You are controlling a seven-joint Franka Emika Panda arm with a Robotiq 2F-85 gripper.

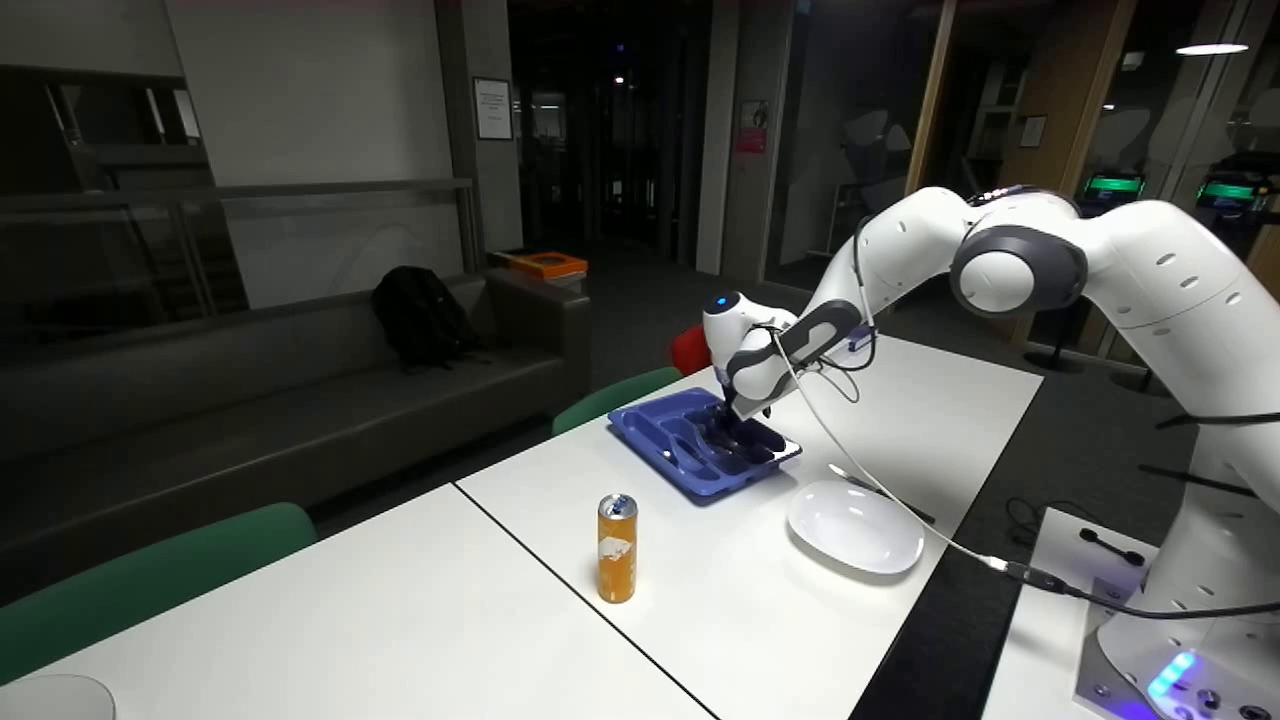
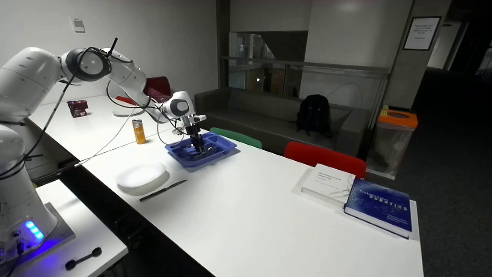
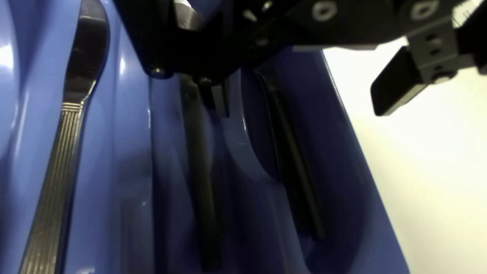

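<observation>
Over the blue cutlery tray, my gripper points downward with its fingers wide apart. In the wrist view, one fingertip is over the tray's compartments. The other fingertip appears against the white table past the tray's right rim. A dark-handled utensil lies below the first finger, its upper end hidden by the gripper. Another dark-handled utensil rests in the rightmost compartment, between the two fingers as seen from the wrist. Farther left is a metal knife with a ribbed handle. Nothing shows held.
Near the tray are a white plate, a black-handled knife on the table and an orange can. Two books lie at the table's far end. A cable hangs from the arm across the table. Much tabletop is clear.
</observation>
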